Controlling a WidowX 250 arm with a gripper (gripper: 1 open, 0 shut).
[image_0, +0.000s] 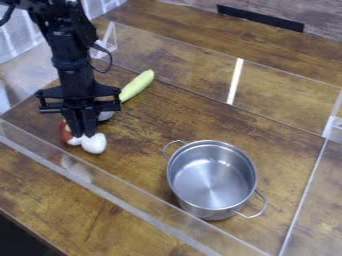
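Note:
The black gripper reaches down at the left of the camera view, low over a small white object with a red part beside it. Its fingertips are at or just above these things; whether anything is between them is hidden. A pale green elongated object lies behind the gripper, to its right. A steel pot with two wire handles stands at the lower right.
The wooden table is clear across its middle and back right. A transparent edge or panel runs diagonally along the lower left, in front of the gripper.

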